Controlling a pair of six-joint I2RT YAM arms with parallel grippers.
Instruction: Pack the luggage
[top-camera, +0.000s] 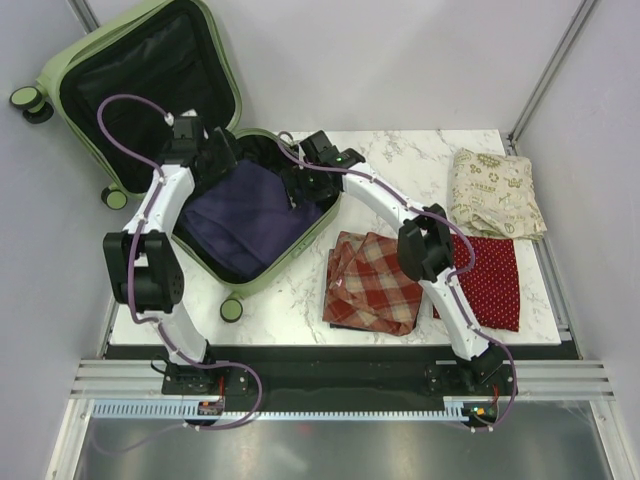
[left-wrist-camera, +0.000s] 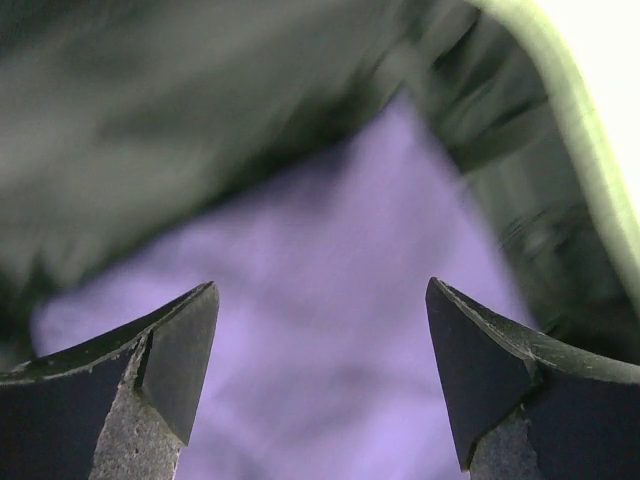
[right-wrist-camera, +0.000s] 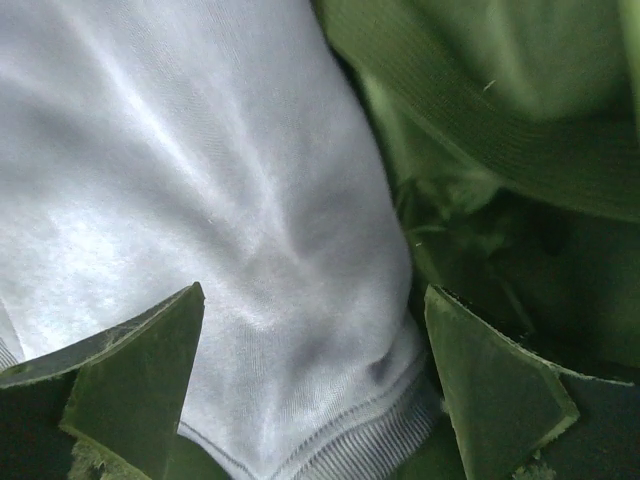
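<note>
A green suitcase lies open at the left, its lid tilted back to the upper left. Inside its base a dark blue garment is spread fairly flat; it looks purple in the left wrist view and pale grey in the right. My left gripper stands open above the garment, near the hinge side, with nothing between its fingers. At the base's right edge my right gripper is also open, its fingers close over the garment's ribbed end. Whether they touch the cloth I cannot tell.
A folded red plaid garment lies on the marble table, right of the suitcase. Farther right are a red dotted cloth and a folded cream patterned cloth. Bare tabletop shows at the back.
</note>
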